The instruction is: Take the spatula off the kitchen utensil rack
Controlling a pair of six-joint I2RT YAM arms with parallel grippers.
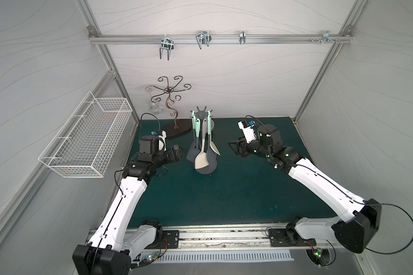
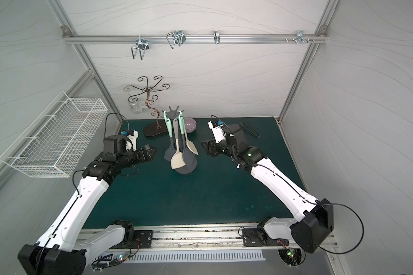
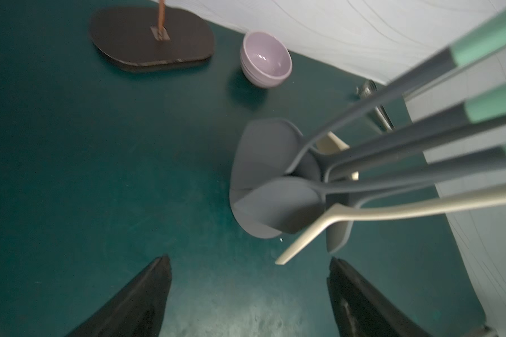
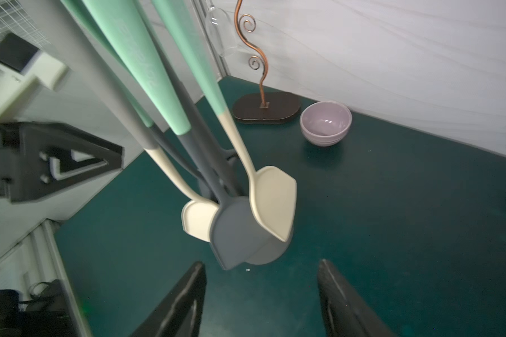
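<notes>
A utensil rack with a dark star-shaped top (image 1: pixel 202 111) and a round grey base (image 1: pixel 207 169) stands near the table's middle. Several utensils hang from it: a cream spatula (image 1: pixel 201 160) with a grey handle in front, a second cream-headed one (image 4: pixel 276 203) with a mint handle, and a dark grey spatula (image 4: pixel 237 230). Left of the rack, my left gripper is apart from the utensils, its fingers spread with nothing between. On the right side, my right gripper also stands open and empty, touching no utensil.
Behind the rack are a pink bowl (image 2: pixel 190 124) and a scrolled metal stand on a dark base (image 1: pixel 177 127). Tongs (image 2: pixel 249 128) lie at the back right. A white wire basket (image 1: pixel 88 137) hangs at the left wall. The front table area is clear.
</notes>
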